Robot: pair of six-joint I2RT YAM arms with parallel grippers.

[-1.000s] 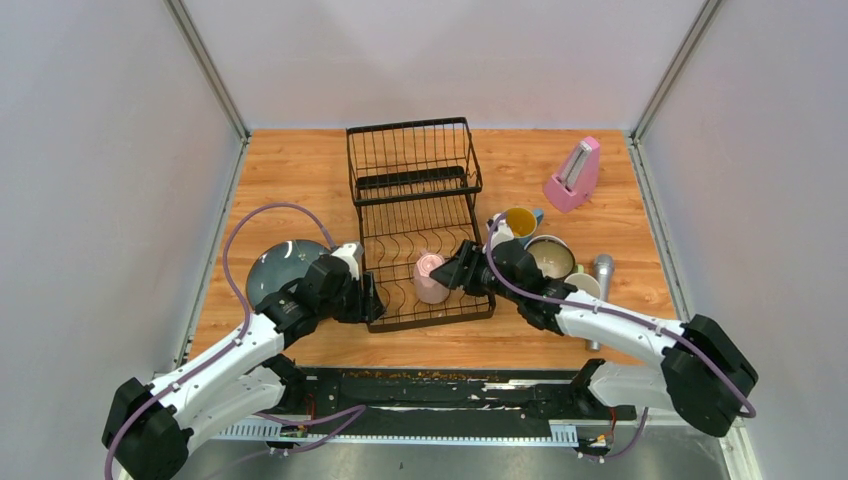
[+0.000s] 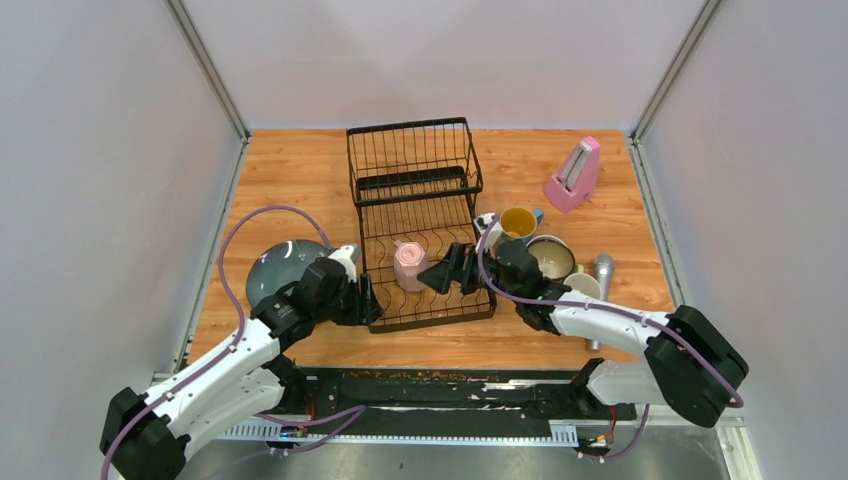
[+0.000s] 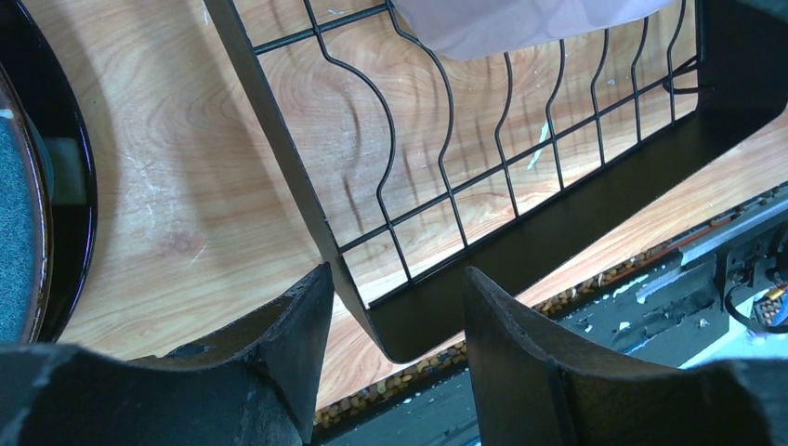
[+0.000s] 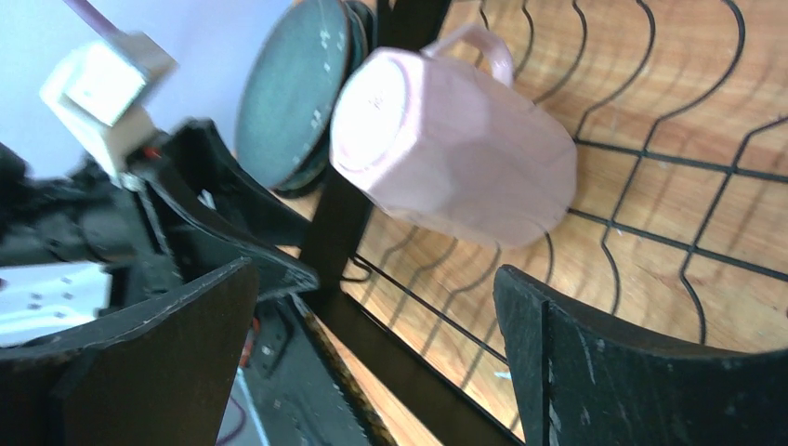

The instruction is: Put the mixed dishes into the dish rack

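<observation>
A pink mug [image 2: 410,265] lies in the lower tier of the black dish rack [image 2: 412,125], toward its left side; in the right wrist view it rests on the wires [image 4: 455,149]. My right gripper [image 2: 445,270] stands open just right of the mug, nothing between its fingers. At the rack's front left corner, my left gripper is part open and empty. Dark plates [image 2: 275,270] sit left of the rack, partly behind the left arm.
Right of the rack are a yellow mug [image 2: 517,222], a cream bowl [image 2: 550,255], a pale cup [image 2: 585,285] and a silver cylindrical object [image 2: 604,268]. A pink object [image 2: 567,190] stands at back right. The back left table is clear.
The pink mug has moved left within the rack since about a second ago. My right gripper went leftward. The left arm has barely moved.
</observation>
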